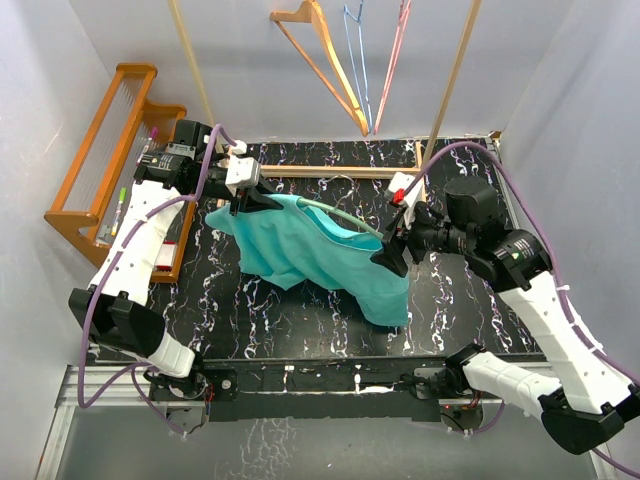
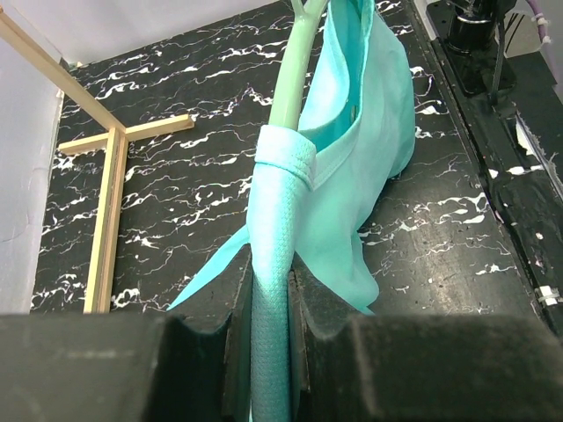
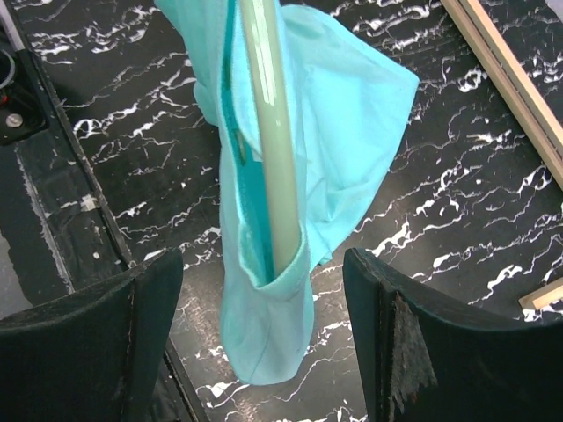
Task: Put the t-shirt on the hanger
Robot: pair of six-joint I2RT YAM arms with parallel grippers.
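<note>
The turquoise t shirt [image 1: 300,260] hangs draped along a pale green hanger bar [image 3: 273,132]. My left gripper [image 1: 260,200] is shut on the shirt's fabric wrapped round the bar, which fills the space between its fingers in the left wrist view. My right gripper [image 1: 390,250] stands open at the bar's right end. In the right wrist view the bar's end sits inside a fold of the shirt's opening, between and just beyond the open fingers, and the shirt hangs below.
Wooden, blue and pink hangers [image 1: 330,65] hang at the back. An orange wooden rack [image 1: 85,215] stands at the left. A wooden frame [image 1: 310,170] lies along the table's back edge. The front of the dark table [image 1: 260,335] is clear.
</note>
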